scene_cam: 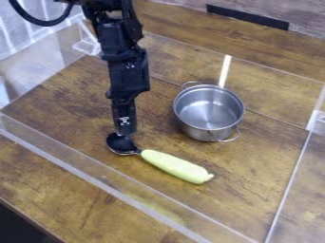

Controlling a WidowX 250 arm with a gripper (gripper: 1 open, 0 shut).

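My black gripper (124, 125) reaches down from the top left to just above the bowl of a spoon (121, 143), which now looks dark. Its fingers look close together, with nothing visible between them. The spoon's pale yellow handle (178, 166) lies on the wooden table, angled toward the lower right. A steel pot (210, 112) with wire side handles stands to the right of the gripper.
Clear barriers run along the left, front and right of the wooden surface. Bare wood lies left of the gripper and at the back right, behind the pot.
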